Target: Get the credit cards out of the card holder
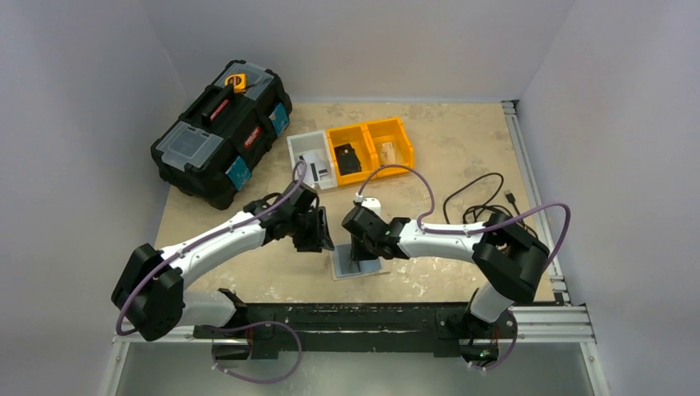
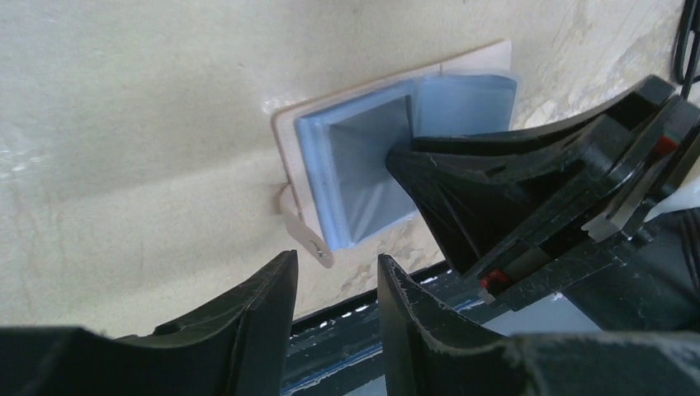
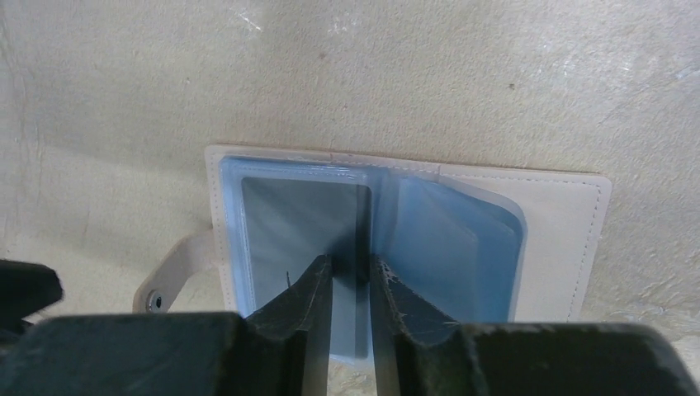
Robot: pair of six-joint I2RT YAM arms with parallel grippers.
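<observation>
The card holder (image 3: 528,214) lies spread open on the table, pale white outside with blue clear sleeves inside. Its left sleeve shows a grey-blue card face (image 3: 301,216); how many cards sit there cannot be told. The clear blue flap on the right (image 3: 450,247) is slightly raised. A strap with a snap (image 3: 169,276) sticks out from the left edge. My right gripper is at the sleeve's inner edge, its fingertips a small gap apart. My left gripper hangs open, empty, near the strap side.
Behind stand a white bin (image 1: 328,180) and two orange bins (image 1: 406,159) with small items. A black toolbox (image 1: 177,177) fills the back left, and a black cable (image 1: 475,181) lies on the right. Table surface left of the holder is clear.
</observation>
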